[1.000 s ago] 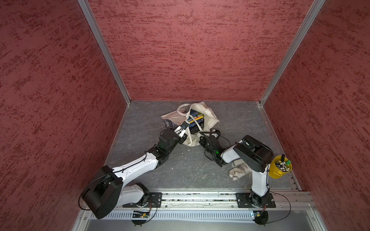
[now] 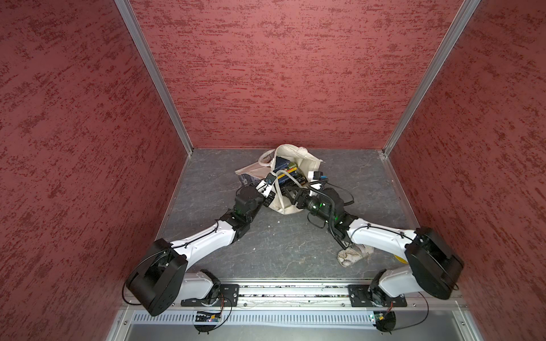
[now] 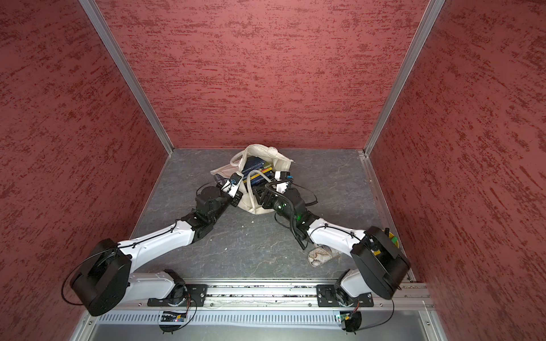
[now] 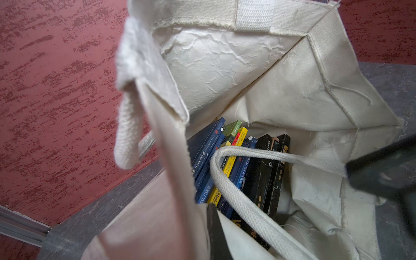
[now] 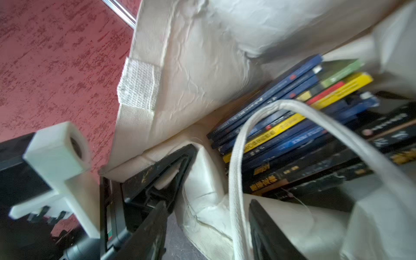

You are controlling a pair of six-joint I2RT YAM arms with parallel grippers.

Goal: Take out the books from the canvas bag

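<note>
The cream canvas bag [image 2: 295,153] lies mouth-open at the back middle. Inside it a leaning stack of books [image 4: 234,169], with blue, green, yellow and black spines, shows in both wrist views. My left gripper [image 2: 269,197] is shut on the rim at the bag's near left; in the left wrist view one dark finger [image 4: 216,236] shows among the canvas, the other hidden. My right gripper is part open over the bag's near side. A looped handle [image 5: 237,173] crosses in front of the books and passes between its fingers, close to the right one.
A beige slipper-like item [image 2: 353,254] lies at the front right. Part of a yellow container [image 3: 392,237] shows behind the right arm. Bare floor surrounds the bag's front and both sides. The red back wall [image 2: 295,74] rises behind it.
My right gripper has swung forward and left to the bag's mouth and handle. The bag's back wall stands higher. The left arm has hardly moved.
</note>
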